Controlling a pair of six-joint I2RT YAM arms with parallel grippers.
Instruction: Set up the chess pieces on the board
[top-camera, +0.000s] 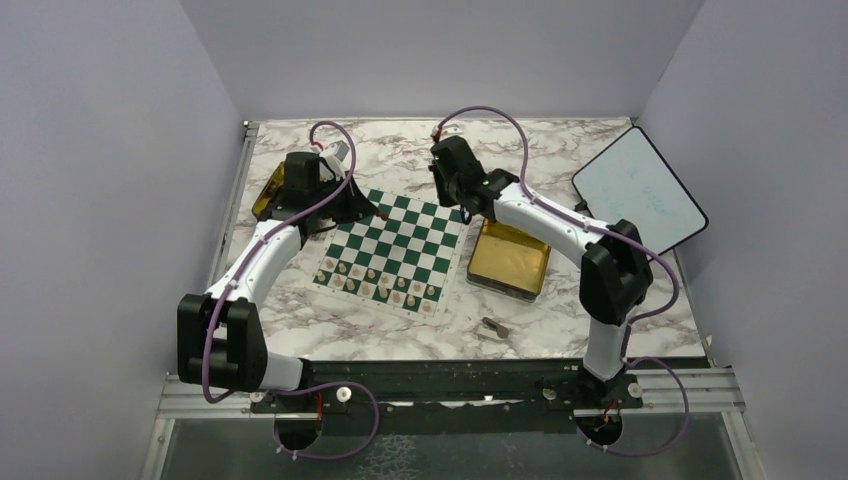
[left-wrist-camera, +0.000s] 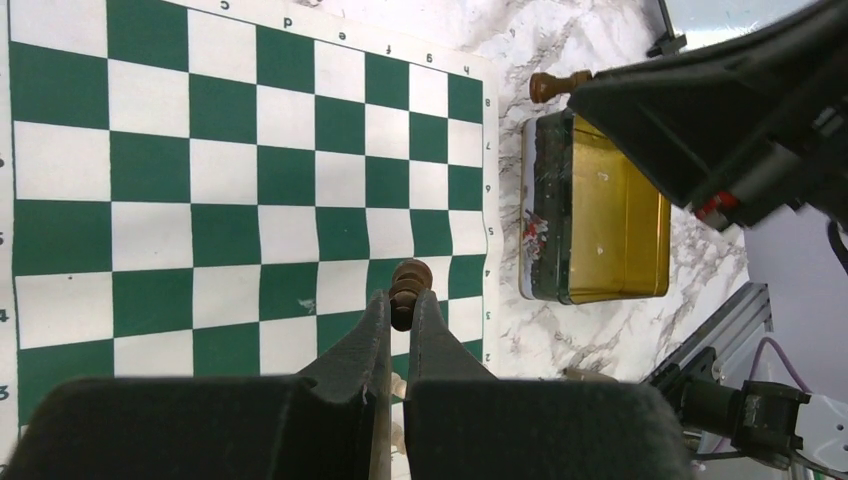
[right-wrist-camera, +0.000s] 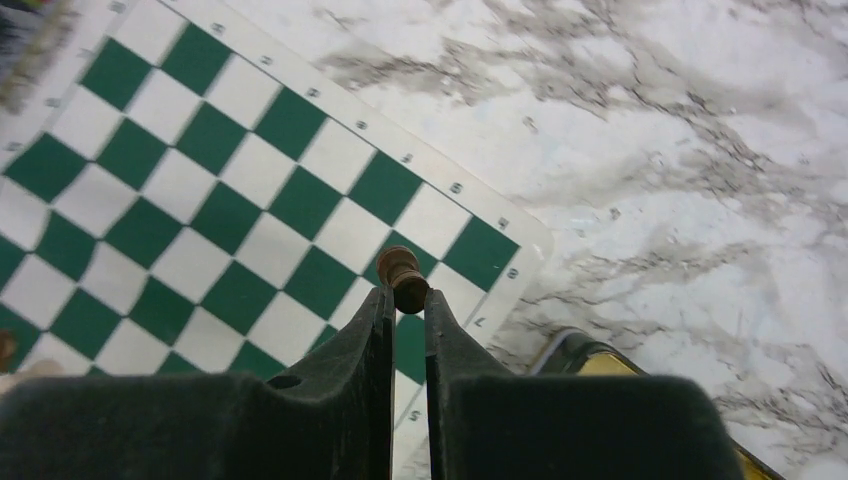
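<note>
The green-and-white board (top-camera: 405, 245) has several pale pieces (top-camera: 383, 292) standing on its two near rows; its middle and far squares that show are bare. Over the far part of the board, my left gripper is shut on a dark brown piece (left-wrist-camera: 408, 285), which pokes out past the fingertips. My right gripper is shut on another dark brown piece (right-wrist-camera: 401, 272), held above the board's far right corner. That second piece (left-wrist-camera: 557, 87) also shows side-on in the left wrist view, clear of the left gripper.
A gold open tin (top-camera: 510, 260), its visible floor bare, stands right of the board. Another tin (top-camera: 267, 190) is partly hidden behind the left arm. A whiteboard (top-camera: 640, 190) lies far right, and a small brown object (top-camera: 495, 327) at the near side. Back table is clear.
</note>
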